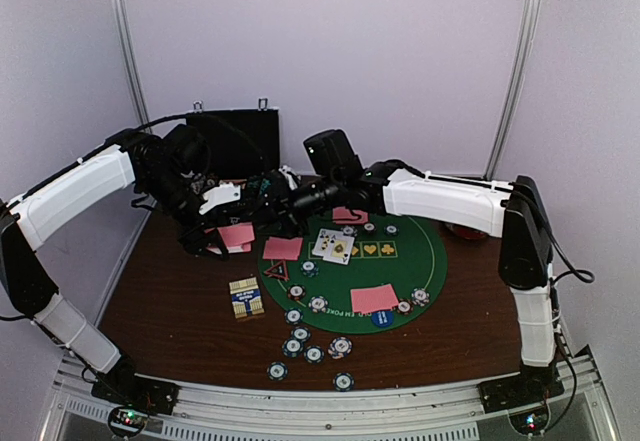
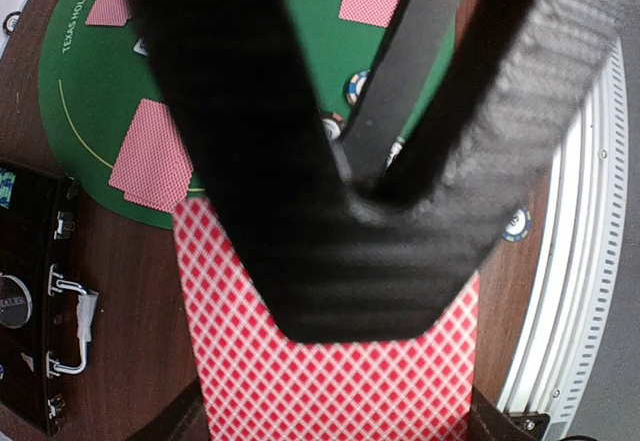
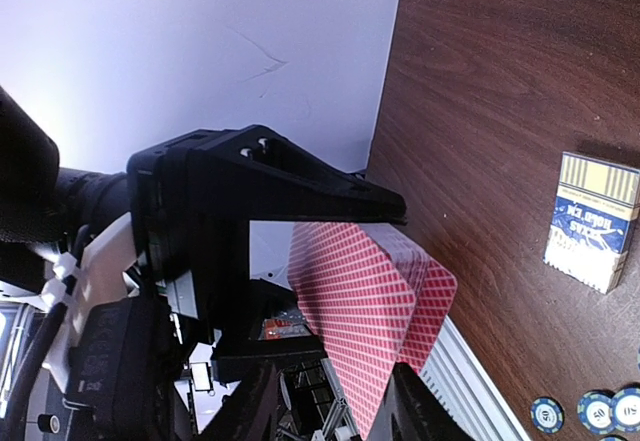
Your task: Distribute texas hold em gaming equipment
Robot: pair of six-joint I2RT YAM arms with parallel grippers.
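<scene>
A deck of red-checked cards point(image 2: 330, 386) fills the lower middle of the left wrist view. My left gripper point(image 1: 212, 247) is shut on it, its fingers point(image 2: 178, 423) gripping the sides. The right wrist view shows the same cards point(image 3: 352, 296) slightly fanned, one corner reaching down between the right gripper's fingers point(image 3: 412, 411). My right gripper stands part open at that edge; whether it touches the cards is unclear. From above, both grippers meet left of the green mat point(image 1: 425, 291). Two face-up cards point(image 1: 334, 246) lie on the mat.
Red-backed card piles, one point(image 1: 373, 299) near the mat's front, rest on the mat. Several chips point(image 1: 340, 346) lie in front. A card box point(image 1: 246, 298) sits left of the mat; an open black case point(image 1: 235, 141) stands behind. The front-left tabletop is clear.
</scene>
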